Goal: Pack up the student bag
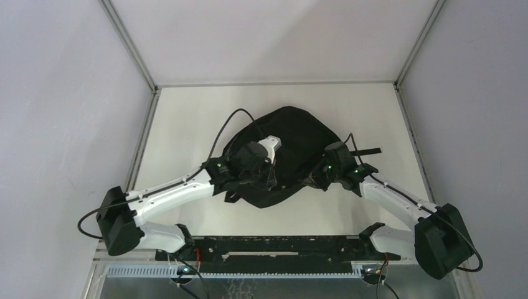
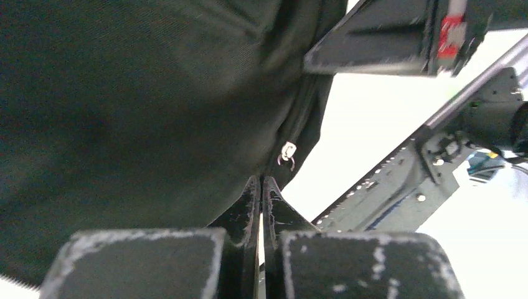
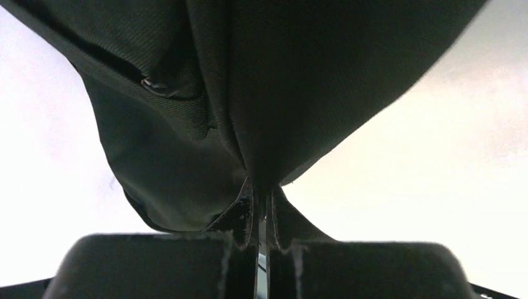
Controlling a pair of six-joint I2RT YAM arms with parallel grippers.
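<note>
In the top view a black bag (image 1: 299, 134) lies flat and slanted across the white table, with both arms over its front part. My left gripper is shut with nothing visible between its fingertips. Just beyond those tips, a small silver zipper pull (image 2: 287, 151) sits by the bag's edge. My right gripper is shut at the narrow end of a black fold of the bag (image 3: 280, 112), which runs in between its fingertips. From the left wrist view, the right gripper's fingers (image 2: 367, 53) show at the upper right, over the bag.
White table (image 1: 187, 124) is bare to the left, behind and in front of the bag. A dark strap (image 1: 367, 151) sticks out on the right, behind the right arm. Walls bound both sides and the back. The two grippers are close together.
</note>
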